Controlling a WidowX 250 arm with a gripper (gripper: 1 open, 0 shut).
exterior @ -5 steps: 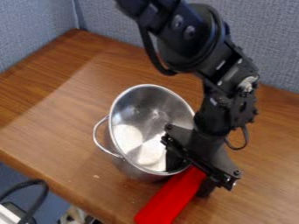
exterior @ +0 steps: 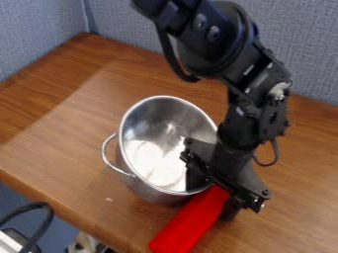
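A steel pot (exterior: 156, 158) with a side handle sits on the wooden table, tilted slightly, left of my black gripper (exterior: 222, 186). The gripper is low at the pot's right rim, over the upper end of a long red object (exterior: 185, 225) that runs toward the front edge. It is shut on something there, apparently the red object, though its fingertips are largely hidden.
The wooden table (exterior: 66, 99) is clear at the back left and on the right. Grey panels (exterior: 40, 25) stand behind it. Black cables (exterior: 27, 212) are beyond the front-left edge.
My arm has shifted very slightly up and left; the red object's visible part has moved slightly with it. The pot is almost unchanged.
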